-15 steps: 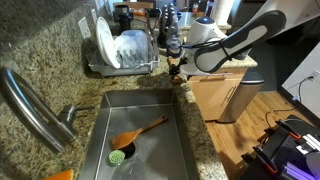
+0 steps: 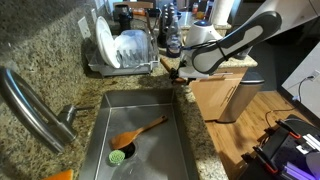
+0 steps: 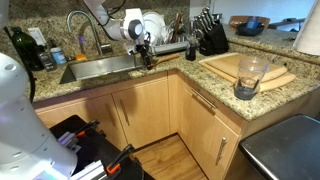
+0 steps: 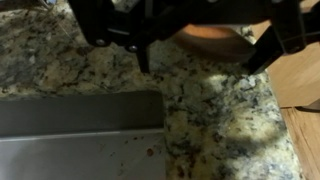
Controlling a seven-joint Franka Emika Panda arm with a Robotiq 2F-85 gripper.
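Observation:
My gripper (image 2: 178, 79) is low over the granite counter by the far right corner of the sink, with its fingers apart. In the wrist view, a smooth orange-brown object (image 4: 215, 43) lies between and behind the dark fingers, partly covered by the gripper; what it is cannot be made out. Whether the fingers touch it is unclear. Inside the sink (image 2: 150, 101) rest a wooden spatula (image 2: 138, 132) and a green round scrubber (image 2: 116, 157).
A dish rack with white plates (image 2: 131, 48) stands behind the sink. The faucet (image 2: 40, 110) arches in from the left. Further along the counter are a knife block (image 3: 211, 35), wooden boards (image 3: 245, 72) and a clear cup (image 3: 250, 78).
The arm has come down slightly toward the counter. A reddish bit seen by the gripper a second ago is now mostly hidden; the sink's contents have not moved.

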